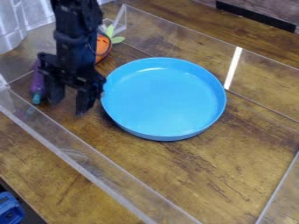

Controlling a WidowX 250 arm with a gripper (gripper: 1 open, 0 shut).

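The black gripper [70, 87] hangs at the upper left, just left of a large blue plate [163, 96], its two fingers spread apart, so it is open. Partly hidden behind it at the left is a purple object [38, 80], like an eggplant. An orange carrot-like object [104, 44] with green lies behind the arm, also partly covered.
Clear plastic walls edge the wooden table [198, 184] at left and front. A blue object [7, 210] sits at the bottom left corner. The table is clear in front of and right of the plate.
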